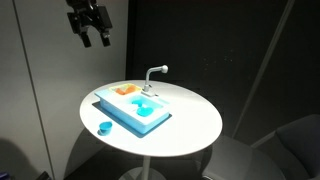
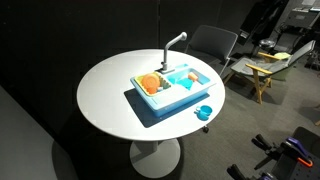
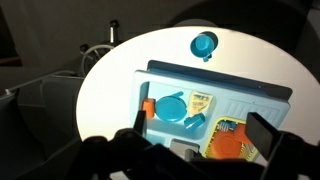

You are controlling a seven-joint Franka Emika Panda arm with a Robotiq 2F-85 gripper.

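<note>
High above the round white table (image 1: pixel 190 125), my gripper (image 1: pixel 97 43) points downward with its fingers apart and nothing between them. In the wrist view its dark fingers (image 3: pixel 128 150) show at both lower sides, well clear of everything below. A light blue toy sink (image 2: pixel 163 102) rests on the table, with a faucet (image 2: pixel 178 41) rising at its side. Inside the basin (image 3: pixel 172 77) lie a blue plate (image 3: pixel 173 108), a small blue piece (image 3: pixel 195 121) and a yellowish piece (image 3: pixel 199 103). A blue cup (image 3: pixel 203 44) stands on the tabletop outside the sink.
An orange round piece (image 3: pixel 226 146) sits in the sink's side rack. Grey chairs (image 2: pixel 212 42) stand beyond the table. Much of the tabletop on the faucet side is bare, and the table's rim (image 2: pixel 86 120) is open all round.
</note>
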